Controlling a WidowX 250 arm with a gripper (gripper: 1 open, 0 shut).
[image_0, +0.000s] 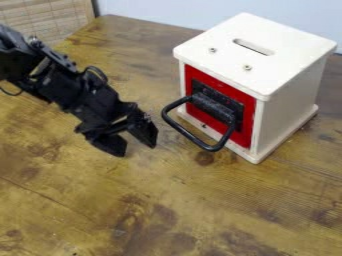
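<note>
My black gripper (131, 139) hangs low over the wooden table, left of a white box (287, 105) with a red front panel (197, 73). Its two fingertips are spread apart, with nothing visible between them. On the red panel is a black fixture with a thick black loop handle (207, 144) sticking out toward me. The gripper is just left of that handle, apart from it. The box's top has a slot and two small metal fittings.
The wooden table (160, 215) is clear in front and behind the gripper. A pale wall stands at the back right, and a beige object (40, 15) lies at the top left corner.
</note>
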